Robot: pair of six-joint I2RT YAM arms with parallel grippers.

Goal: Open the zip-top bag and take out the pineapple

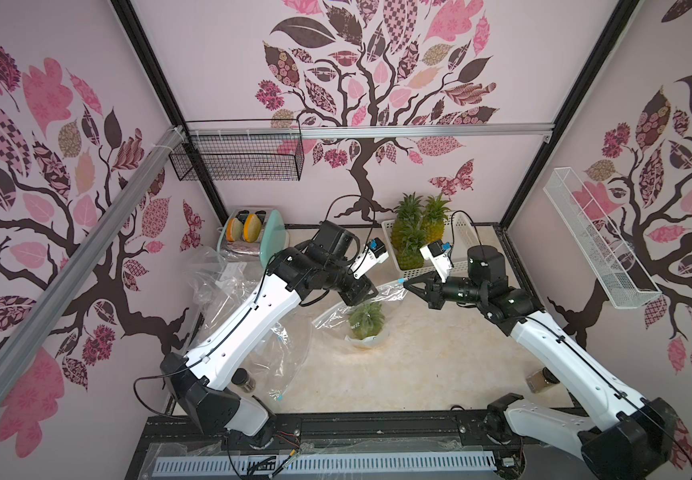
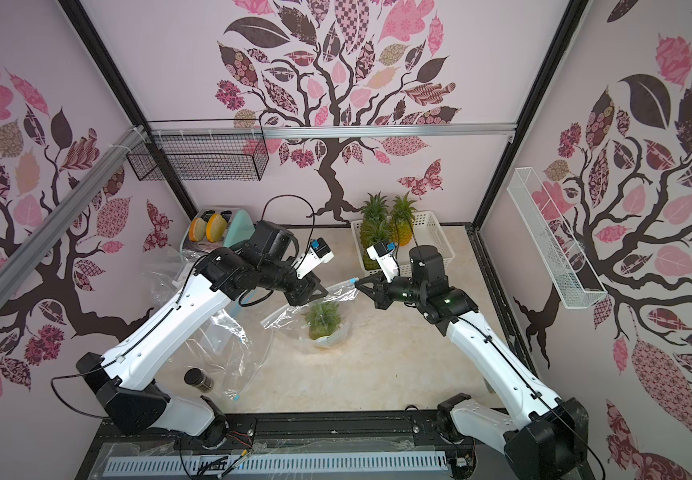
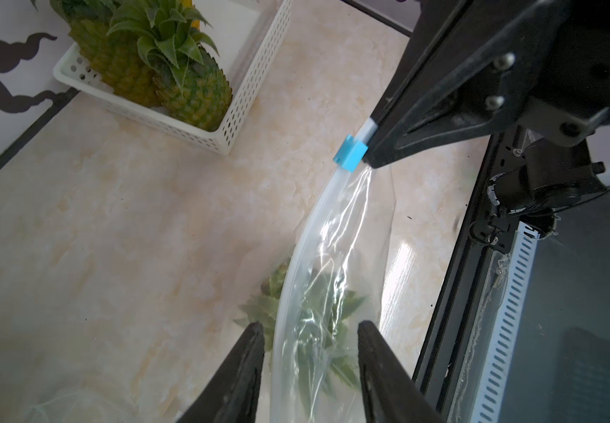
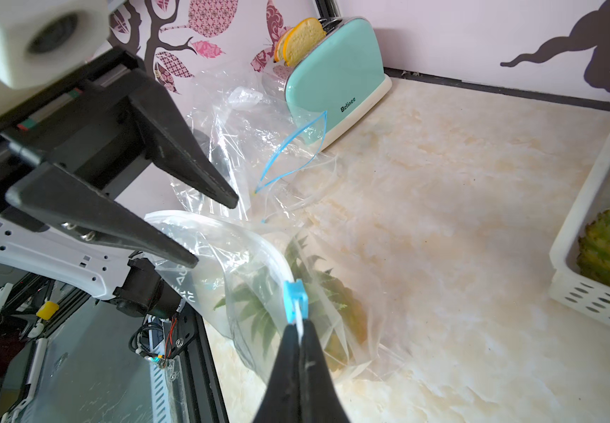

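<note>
A clear zip top bag (image 3: 333,225) stands on the table with a leafy pineapple (image 1: 366,320) inside, its crown turned up. A blue slider (image 4: 295,299) sits at one end of the pale zip strip. Just beside that slider, my right gripper is shut on the strip's end. The left gripper is open above the bag, its fingers (image 3: 248,352) on either side of the zip strip as seen in the left wrist view; whether they touch it I cannot tell. The bag's lower part is out of the left wrist view.
Behind stands a white basket (image 1: 393,257) with several pineapples. A mint toaster (image 4: 340,77) and loose clear bags (image 4: 230,134) are on the left. Near the front left is a dark-lidded jar (image 2: 197,379). The table's right front (image 1: 457,368) is clear but for another dark-lidded jar.
</note>
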